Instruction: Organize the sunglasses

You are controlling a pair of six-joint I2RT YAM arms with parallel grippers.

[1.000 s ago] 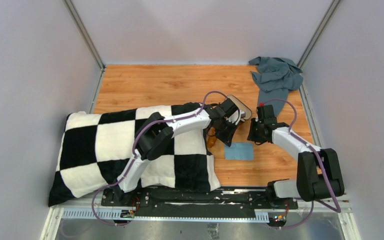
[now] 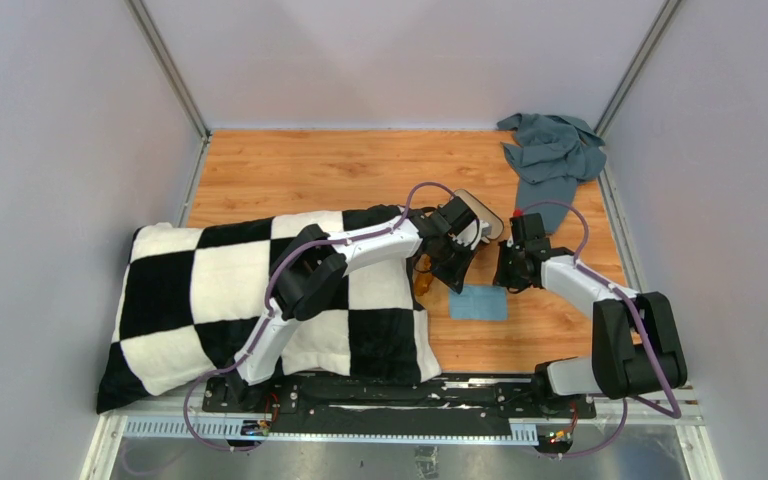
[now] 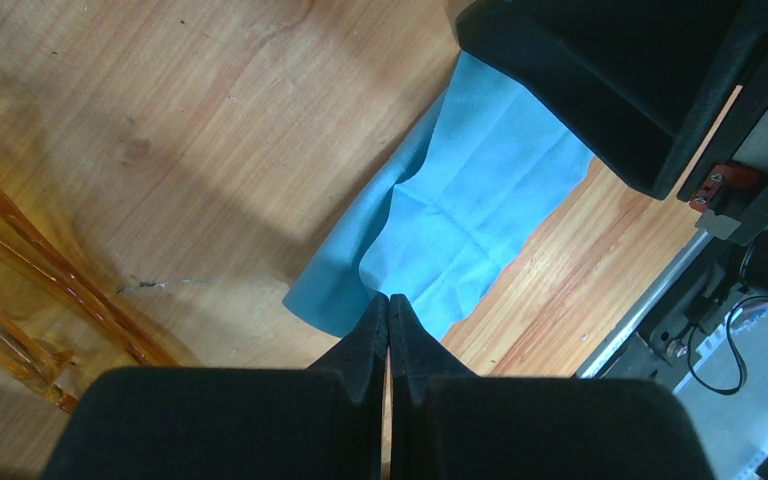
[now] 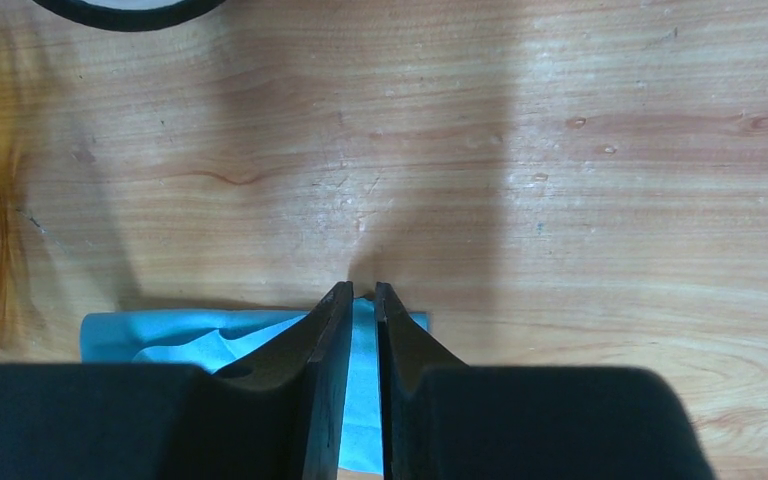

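Note:
A blue cloth (image 2: pixel 478 303) lies folded on the table in front of both arms. At its left corner my left gripper (image 2: pixel 460 290) is shut; in the left wrist view its fingertips meet over the edge of the cloth (image 3: pixel 490 190), and nothing clear shows between them. My right gripper stands a little open over the cloth's other top corner, with blue fabric visible in the narrow gap; I cannot tell whether the tips touch it. Amber sunglasses (image 3: pixel 60 270) rest left of the cloth, partly cut off by the frame.
An open case (image 2: pixel 491 220) with a dark rim lies behind the grippers, partly hidden by the left one. A black-and-white checkered blanket (image 2: pixel 230 280) covers the front left of the table. Crumpled grey-blue fabric (image 2: pixel 557 150) sits at the back right. The back left of the table is bare.
My right gripper has shifted slightly left and forward toward the blue cloth's corner. The left arm and the cloth look unmoved.

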